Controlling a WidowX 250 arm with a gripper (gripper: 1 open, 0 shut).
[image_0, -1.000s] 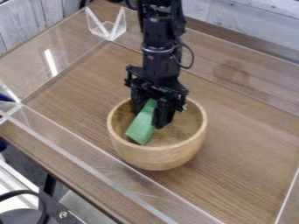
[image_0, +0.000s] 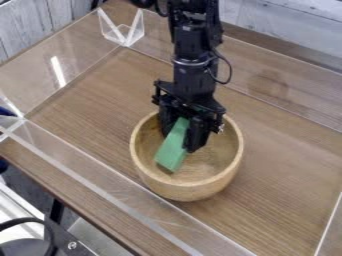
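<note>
A wooden bowl (image_0: 207, 170) stands on the table toward the front middle. Inside it is a green object (image_0: 171, 150), tilted, its upper end hidden under the black gripper (image_0: 178, 126). The gripper reaches down over the bowl's back rim and is shut on the green object. The exact contact of the fingers is dark and hard to make out.
Bare wooden table (image_0: 80, 110) surrounds the bowl, with free room to the left and right. A clear plastic piece (image_0: 120, 28) is at the back left. Dark cables lie off the table's front left edge, and a wall runs along the back.
The arm, green object and bowl have shifted a little to the right over the last second. The gripper stays over the bowl with the green object.
</note>
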